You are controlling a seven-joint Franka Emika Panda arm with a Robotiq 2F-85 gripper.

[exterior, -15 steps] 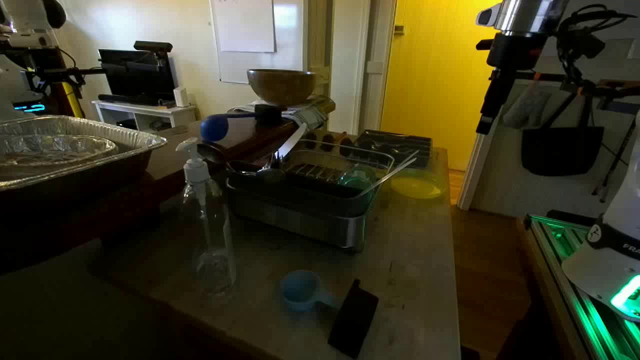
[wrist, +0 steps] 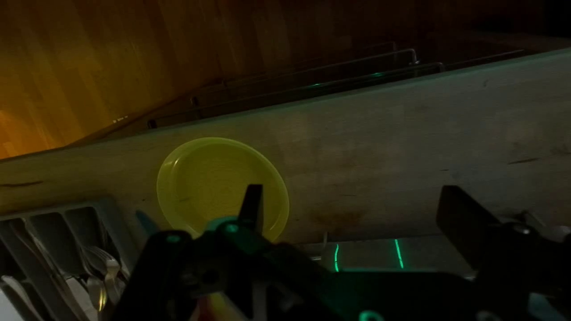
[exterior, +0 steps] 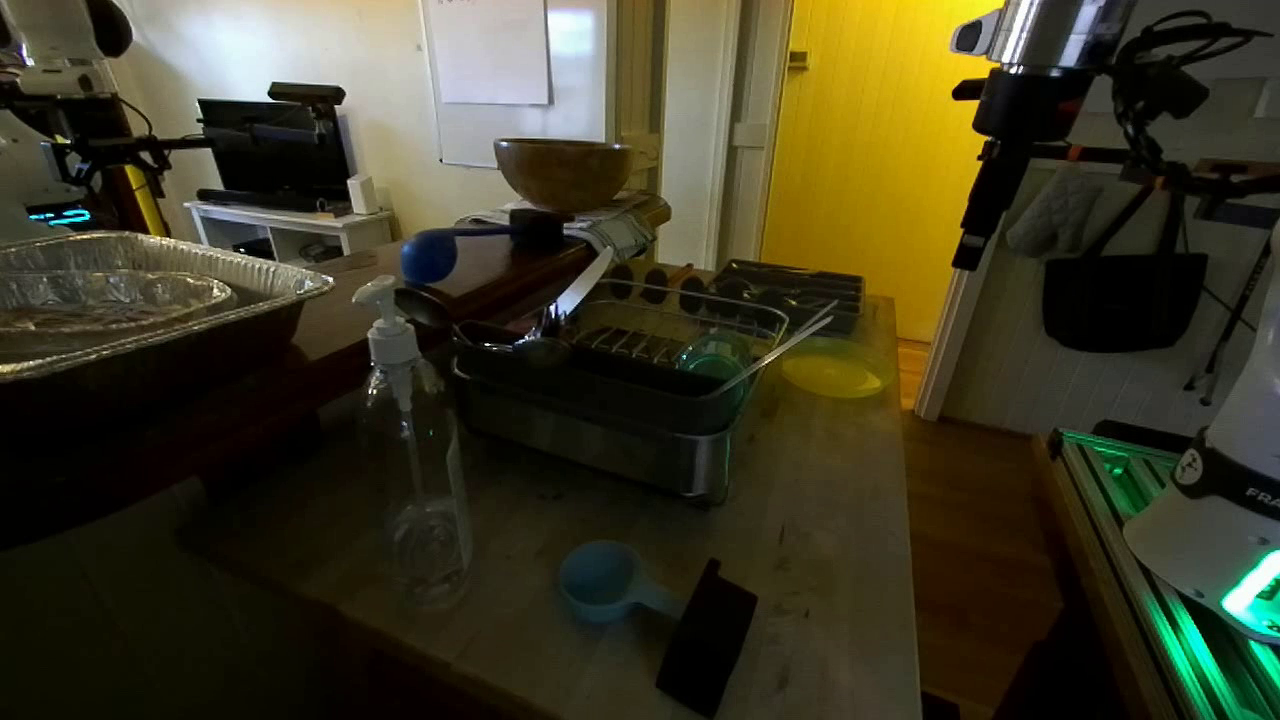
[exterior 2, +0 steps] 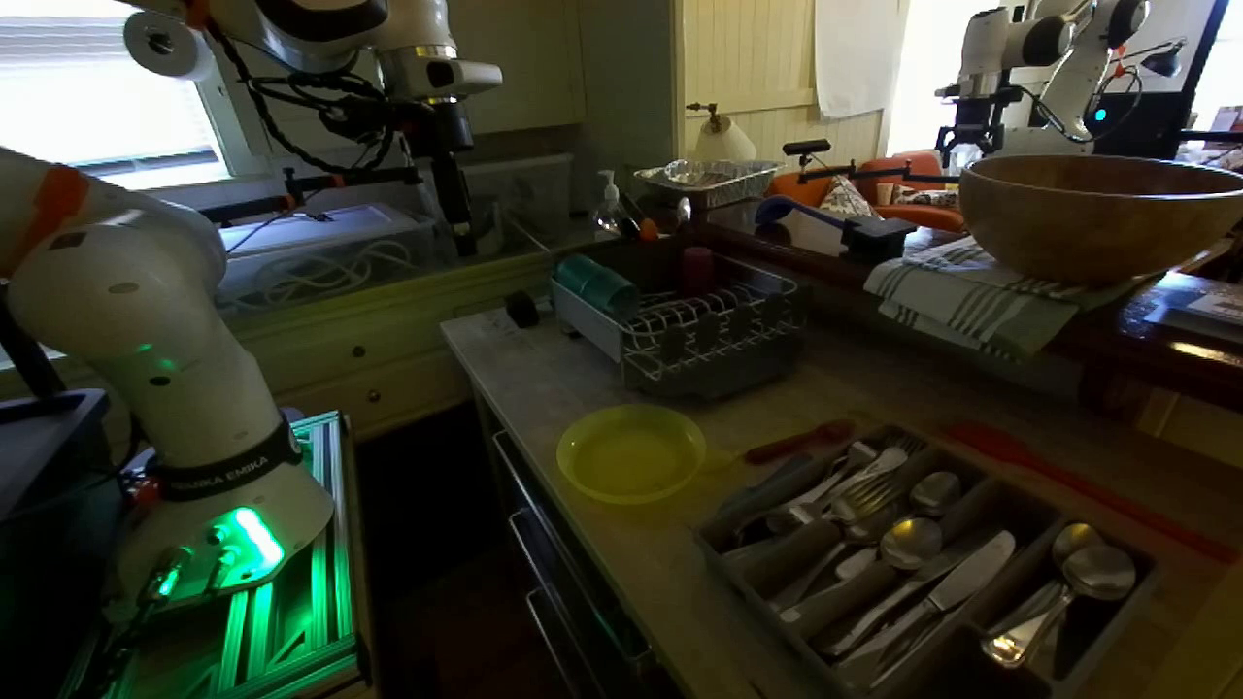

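My gripper is open in the wrist view, its two dark fingers wide apart with counter, the plate's rim and the dish rack's metal side below the gap. In exterior view 1 the gripper [exterior: 974, 240] hangs high at the right, pointing down, clear of the counter and everything on it. A yellow plate [wrist: 222, 179] lies flat on the counter, partly covered by my left finger in the wrist view. The dish rack [exterior 2: 711, 338] stands behind the plate [exterior 2: 631, 454], holding a teal cup [exterior 2: 597, 285] and a red cup [exterior 2: 696, 270].
A cutlery tray [exterior 2: 804, 612] with forks, spoons and knives sits beside the plate. A pump bottle [exterior: 414, 480] and a blue measuring cup [exterior: 603, 582] with a black holder [exterior: 708, 636] occupy the counter's other end. A wooden bowl [exterior 2: 1101, 216] rests on the higher surface.
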